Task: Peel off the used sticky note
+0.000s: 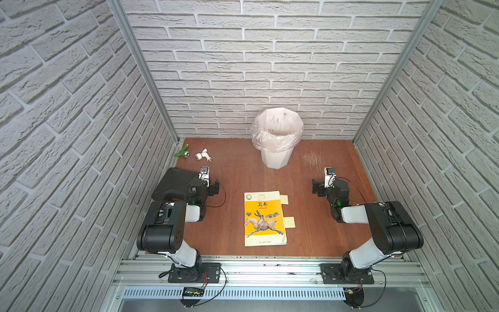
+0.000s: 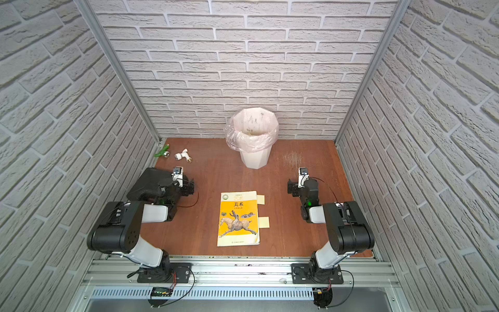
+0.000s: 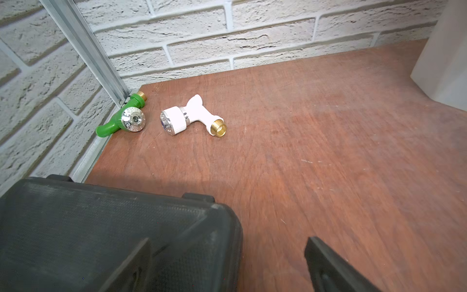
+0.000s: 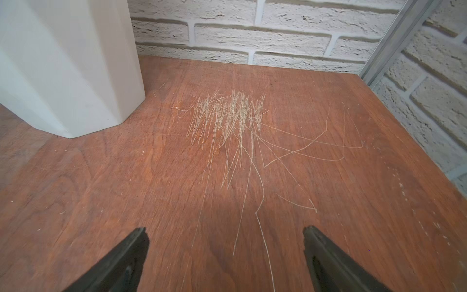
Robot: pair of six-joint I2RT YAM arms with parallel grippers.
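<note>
A yellow-and-white art book (image 1: 264, 218) lies on the table near the front edge, cover up. Two pale yellow sticky notes jut from its right side: an upper note (image 1: 283, 199) and a lower note (image 1: 289, 222). How they are fixed to the book is hidden. My left gripper stands open over the table, left of the book, with nothing between its fingers. On the book's other side my right gripper is also open and empty. Neither touches the book or the notes, and both wrist views miss them.
At the back stands a white bin (image 2: 254, 158) lined with a clear bag. A black case (image 3: 112, 223) lies below the left gripper; a green valve (image 3: 121, 116) and a white valve (image 3: 197, 113) sit behind it. Bare table surrounds the book.
</note>
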